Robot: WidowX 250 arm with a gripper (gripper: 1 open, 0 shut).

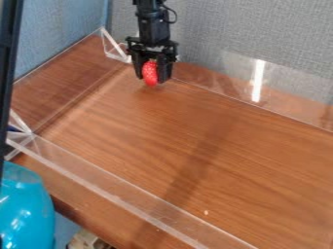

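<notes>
My black gripper (151, 64) hangs at the back of the wooden tray, near its rear left corner, shut on a red object (150, 73) that shows below and between its fingers. The object's lower end is close to the wooden floor (196, 165); whether it touches it is hard to tell.
Clear plastic walls (130, 199) border the wooden floor, with grey and blue padded walls behind. A glossy blue object (23, 219) sits outside at the lower left, and a dark post runs up the left edge. The middle and right of the floor are clear.
</notes>
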